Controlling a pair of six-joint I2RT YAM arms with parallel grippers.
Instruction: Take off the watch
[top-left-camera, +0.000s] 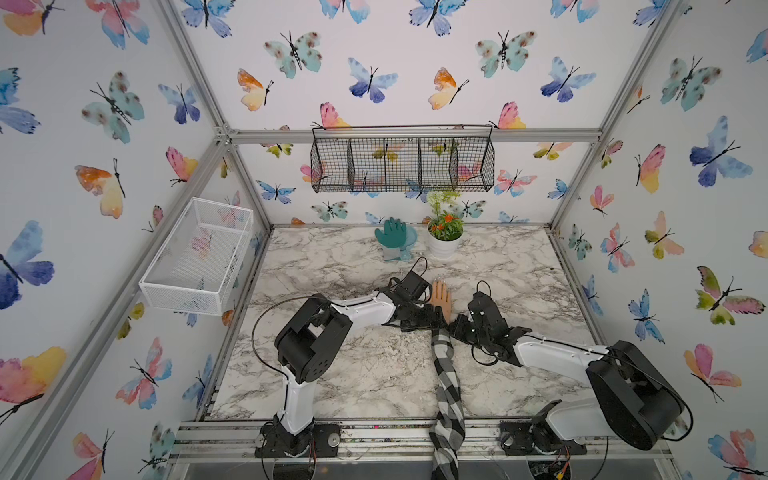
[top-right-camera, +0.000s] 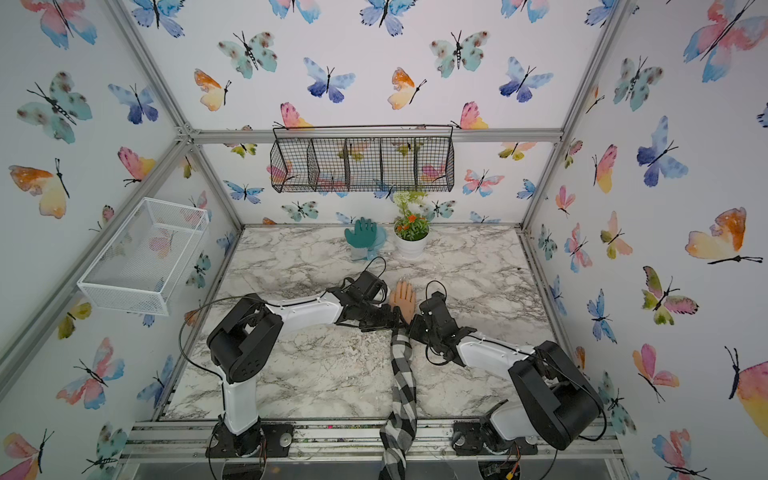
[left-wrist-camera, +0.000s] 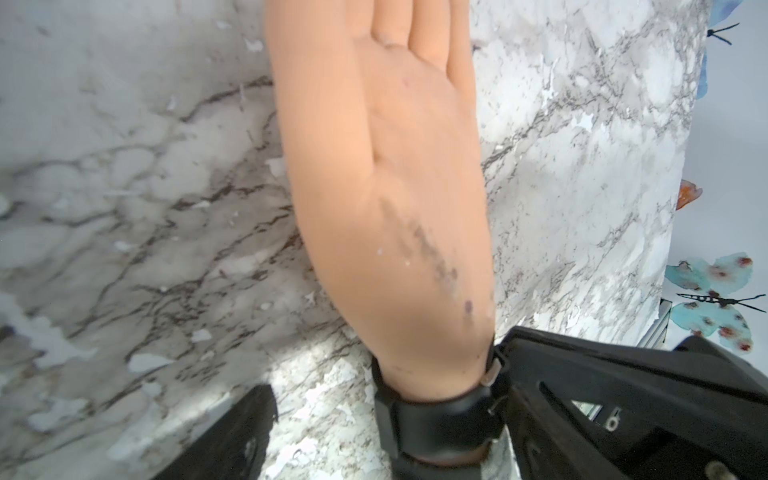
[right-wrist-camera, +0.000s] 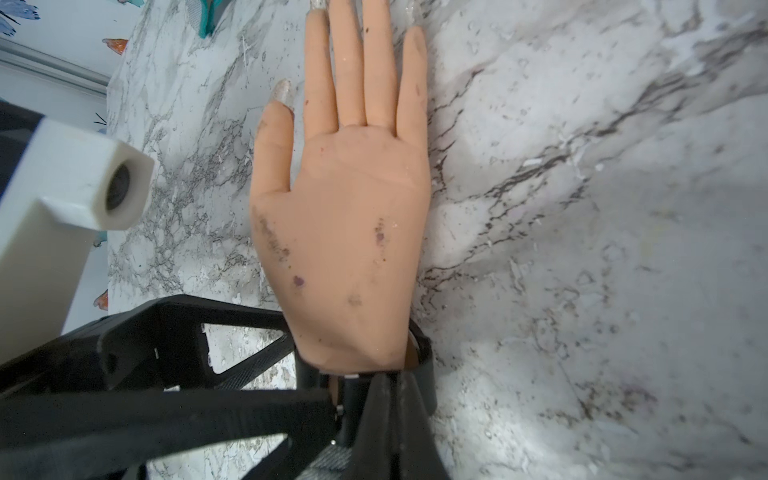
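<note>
A black watch (left-wrist-camera: 440, 428) circles the wrist of a tan mannequin hand (right-wrist-camera: 344, 208), which lies on the marble table. From the left, my left gripper reaches the wrist with its fingers part open, one dark finger (left-wrist-camera: 240, 432) to each side of the watch in the left wrist view. My right gripper comes in from the right and is shut, its fingertips over the watch strap (right-wrist-camera: 424, 364). Whether any strap sits between them cannot be made out. Both grippers crowd the wrist in the top views, hiding the watch there.
A black-and-white checkered sleeve (top-left-camera: 446, 384) covers the forearm down to the front edge. Behind stand a potted plant (top-left-camera: 445, 228) and a teal hand-shaped object (top-left-camera: 392, 233). A wire basket (top-left-camera: 402, 164) hangs on the back wall, a white one (top-left-camera: 182, 296) at left.
</note>
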